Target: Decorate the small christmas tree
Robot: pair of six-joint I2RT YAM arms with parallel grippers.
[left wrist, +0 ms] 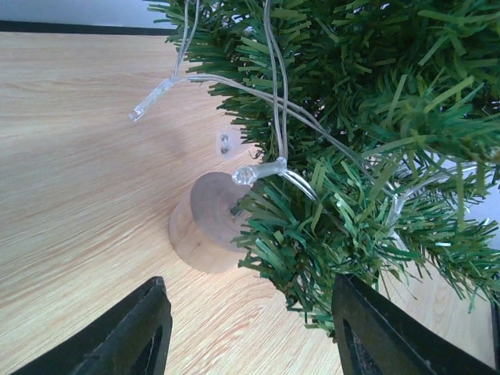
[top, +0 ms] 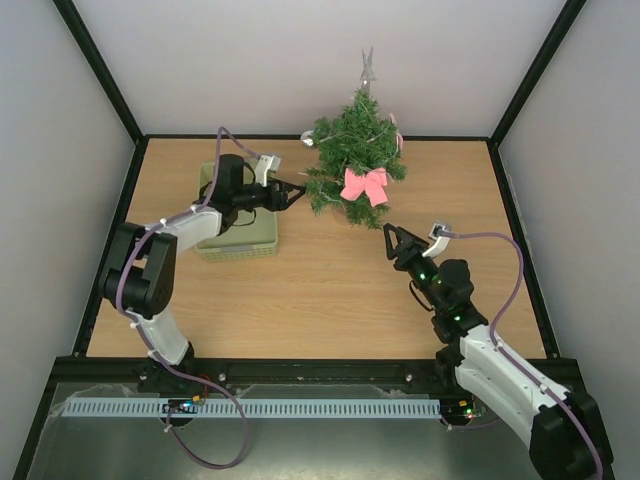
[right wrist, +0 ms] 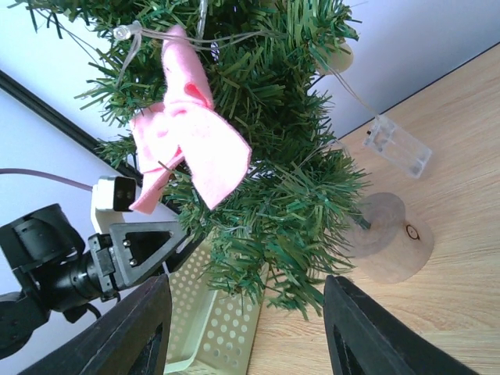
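Observation:
A small green tree (top: pixel 352 140) with a pink bow (top: pixel 364 185), a silver ornament (top: pixel 308 139) and a silver topper stands at the back centre; light wires run over its branches. My left gripper (top: pixel 298 193) is open beside its left lower branches, which hang between and above the fingertips in the left wrist view. My right gripper (top: pixel 392 235) is open just in front of the lower right branches (right wrist: pixel 281 250), below the pink bow in the right wrist view. Neither shows anything held.
A pale green basket (top: pixel 240 238) sits under the left arm. A clear battery box (right wrist: pixel 397 145) hangs on a wire behind the tree. The front middle of the table is clear.

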